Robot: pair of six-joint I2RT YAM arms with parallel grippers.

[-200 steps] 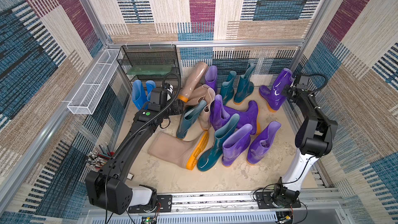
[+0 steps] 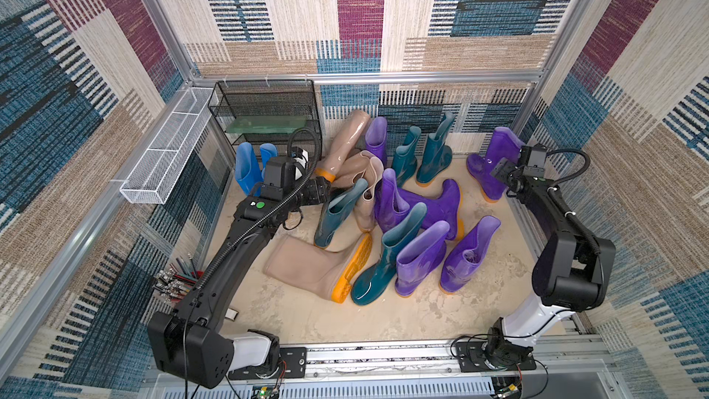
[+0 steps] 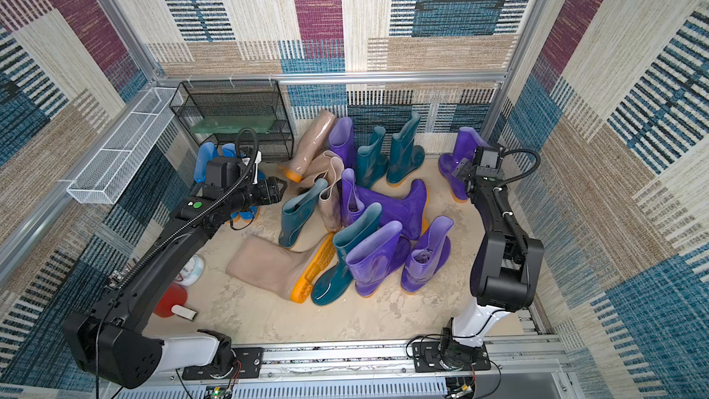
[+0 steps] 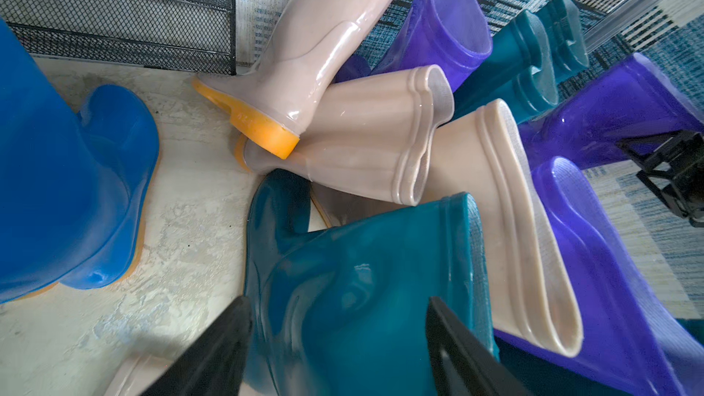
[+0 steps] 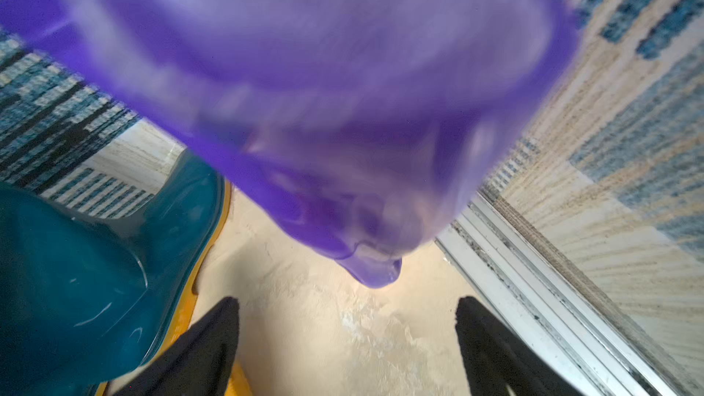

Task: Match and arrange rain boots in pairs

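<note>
At the far right a purple boot (image 2: 490,162) stands on the table, with my open right gripper (image 2: 503,173) close beside its shaft; in the right wrist view the boot's wide opening (image 5: 352,44) fills the top, blurred. My left gripper is open over a teal boot (image 4: 359,271), whose shaft shows between the fingers. Two blue boots (image 2: 248,169) stand together at the left. Two teal boots (image 2: 434,153) stand at the back. Another teal boot (image 2: 389,253), several more purple boots (image 2: 421,258) and beige boots (image 2: 343,147) crowd the middle. One beige boot (image 2: 306,264) lies in front.
A black mesh rack (image 2: 269,114) stands at the back left, a white wire basket (image 2: 166,151) hangs on the left wall. The table's front right (image 2: 472,317) is clear. An aluminium rail (image 5: 528,308) edges the right side.
The purple boot at the far right has gone from tilted rightward to nearly upright, its opening now facing up. My right gripper has shifted slightly left and toward the front; the left arm hardly moved.
</note>
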